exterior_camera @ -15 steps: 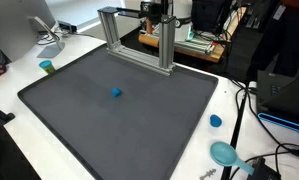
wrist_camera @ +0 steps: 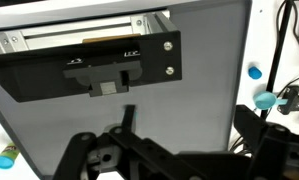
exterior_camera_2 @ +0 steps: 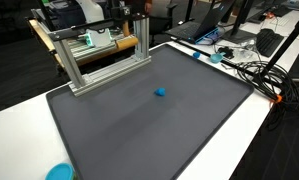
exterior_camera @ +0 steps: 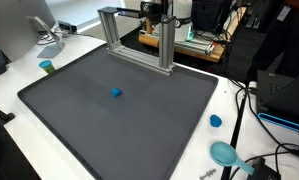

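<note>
In the wrist view my gripper is open at the bottom of the picture, with its dark fingers apart. No held object shows between them. Ahead of it is a black drawer-like box (wrist_camera: 34, 82) with a handle (wrist_camera: 109, 80) on its front. The box is mounted on a silver frame (exterior_camera: 139, 60) at the back of the grey mat (exterior_camera: 119, 110). A small blue block (exterior_camera: 116, 92) lies alone on the mat, also visible as a blue piece (exterior_camera_2: 160, 92) in the second exterior view. In the wrist view this block does not show.
A green container (exterior_camera: 47, 67) stands on the white table left of the mat. To the right are a blue disc (exterior_camera: 215, 121) and a teal cup (exterior_camera: 229, 156), near black cables (exterior_camera: 274, 150). Most of the mat is bare.
</note>
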